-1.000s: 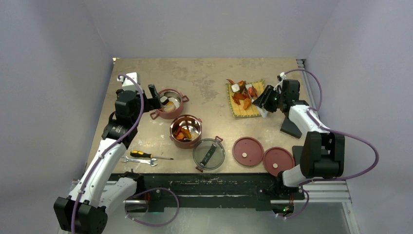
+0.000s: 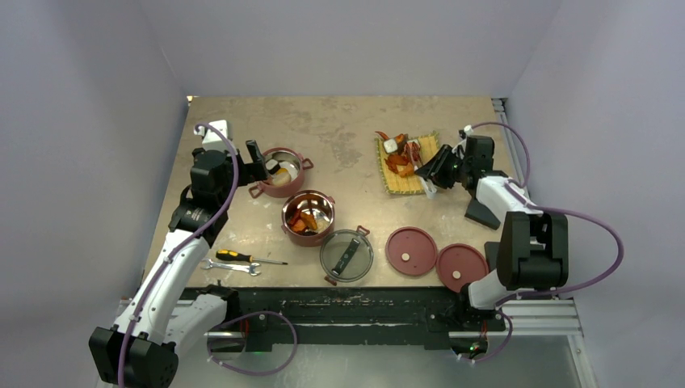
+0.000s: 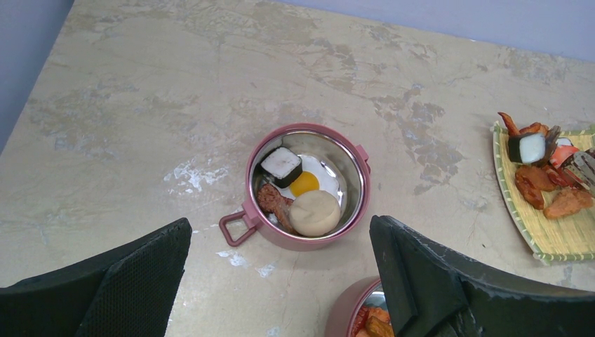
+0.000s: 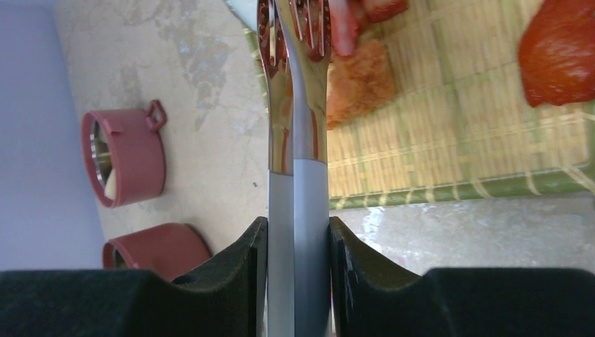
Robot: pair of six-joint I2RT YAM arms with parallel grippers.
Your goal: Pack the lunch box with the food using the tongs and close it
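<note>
A bamboo tray holds sushi, fried pieces and shrimp. Over it my right gripper is shut on silver food tongs, whose tips are among the food, by a breaded piece. My left gripper is open and empty above the upper pink pot, which holds a rice block, an egg, a bun and a fried piece. The lower pink pot contains orange and red food.
A glass lid and two pink lids lie along the front edge. A screwdriver and a wrench lie front left. The back middle is clear.
The right arm has shifted slightly left over the tray, and the tongs appear narrower. The left arm and the pots are unchanged.
</note>
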